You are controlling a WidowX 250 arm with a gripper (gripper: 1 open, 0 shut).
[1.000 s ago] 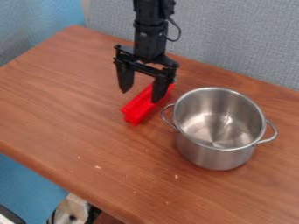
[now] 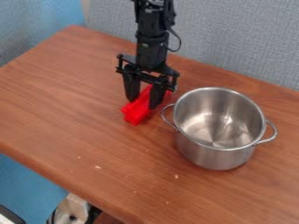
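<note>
My black gripper (image 2: 145, 89) is lowered onto a red elongated block (image 2: 135, 111) on the wooden table, one finger on each side of its upper part. The fingers are apart; whether they press on the block is hard to tell. To the right stands a steel pot (image 2: 219, 154) with two loop handles, its left handle close to the block's right side.
The wooden table (image 2: 65, 96) is clear on the left and in front. A grey padded wall (image 2: 233, 35) runs along the back. Dark objects lie below the table's edge at the lower left.
My gripper has come down around the red block, and its fingers are nearer each other than a second ago. The pot has not moved.
</note>
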